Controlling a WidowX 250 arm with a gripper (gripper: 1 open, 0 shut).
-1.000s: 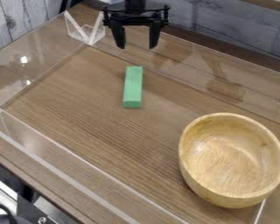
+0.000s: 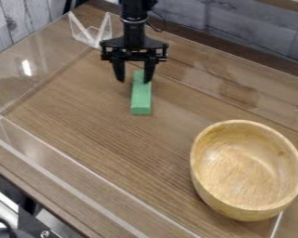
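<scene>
A flat green bar (image 2: 142, 99) lies lengthwise on the wooden table, a little above the middle of the view. My black gripper (image 2: 134, 70) hangs at the bar's far end, its fingers spread apart around or just above that end. Whether it touches the bar cannot be told.
A large wooden bowl (image 2: 245, 170) fills the lower right of the table. The left and middle of the table are bare. A dark edge runs along the back right, and white mounts sit at the left side.
The gripper has come forward and down from the back of the table to the far end of the green bar. The bar and bowl look unmoved.
</scene>
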